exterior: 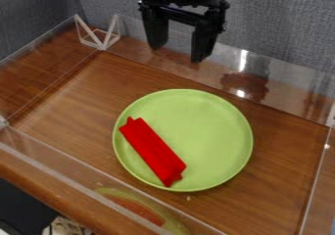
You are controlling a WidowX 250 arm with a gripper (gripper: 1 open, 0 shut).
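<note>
A long red block [152, 151] lies diagonally on the left part of a green plate [210, 136] on the wooden table. The black gripper [179, 38] hangs high at the back, above and apart from the plate and block, its two fingers spread wide with nothing seen between them.
A small white wire frame [94, 35] stands at the back left corner. Clear low walls edge the wooden table [72, 97], which is bare left and right of the plate. A blurred green object shows through the front wall.
</note>
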